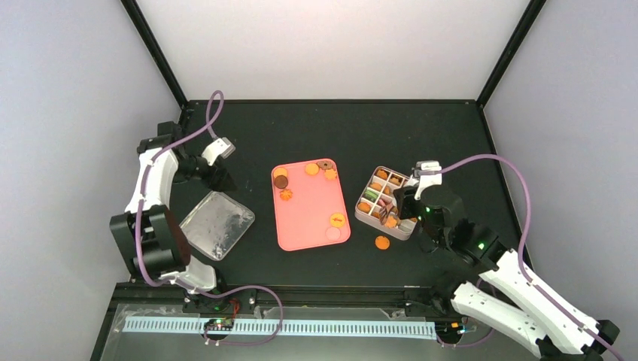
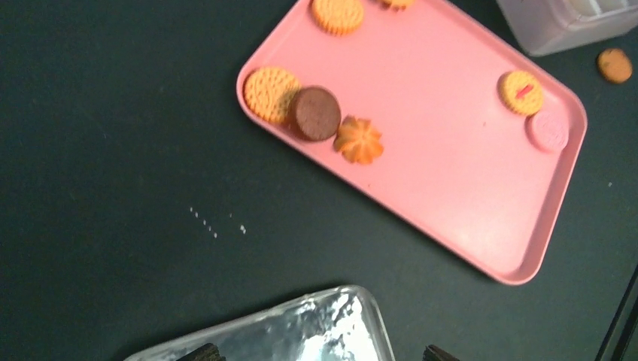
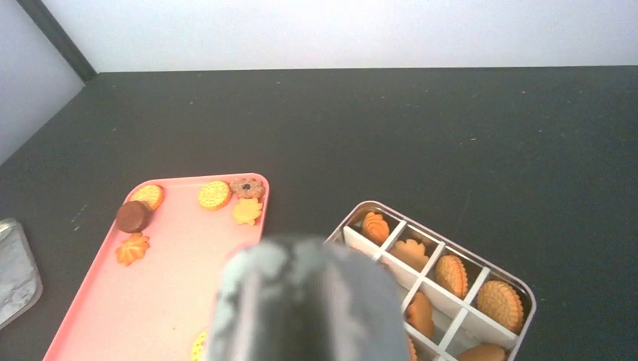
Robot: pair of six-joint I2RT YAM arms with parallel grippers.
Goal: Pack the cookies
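Observation:
A pink tray (image 1: 305,210) holds assorted cookies, including a chocolate one (image 2: 314,113), round yellow ones and a pink one (image 2: 548,131). To its right stands a divided box (image 3: 451,323) with cookies in many compartments. My right gripper (image 1: 395,204) is over the box; its fingers are hard to make out, and a blurred grey shape fills the lower middle of the right wrist view. My left gripper is open and empty above the metal lid (image 1: 218,226), left of the pink tray.
A loose orange cookie (image 1: 382,242) lies on the black table below the box. The back of the table (image 1: 323,128) is clear. Walls bound the sides and back.

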